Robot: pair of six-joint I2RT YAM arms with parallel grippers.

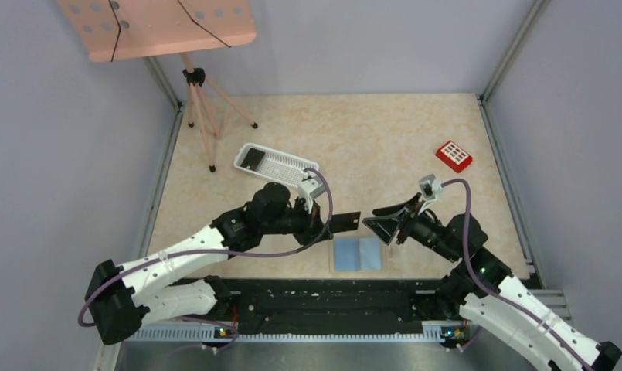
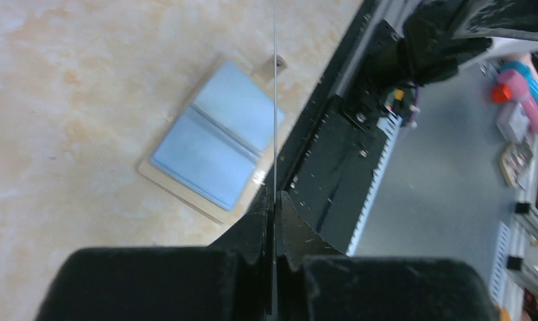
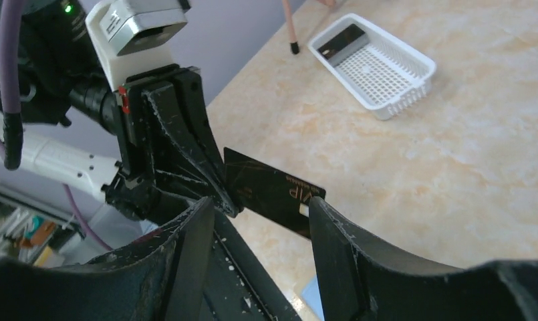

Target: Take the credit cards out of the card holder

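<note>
A thin black card [image 1: 346, 222] sticks out to the right from my left gripper [image 1: 326, 224], which is shut on its edge. Seen edge-on in the left wrist view, the card [image 2: 275, 100] is just a fine line above the closed fingers. My right gripper [image 1: 370, 217] faces the card's free end with its fingers apart. In the right wrist view, the card's right end [image 3: 306, 207] appears close to the right finger [image 3: 323, 231]; whether they touch is unclear. Below lies a flat light-blue folded piece [image 2: 206, 147], perhaps the card holder, on a beige board.
A white basket [image 1: 288, 168] with a black flat item [image 1: 253, 159] in its left end stands behind my left arm. At the back right lies a red object [image 1: 453, 156] with a white grid. A tripod [image 1: 203, 116] occupies the back left; the central table is clear.
</note>
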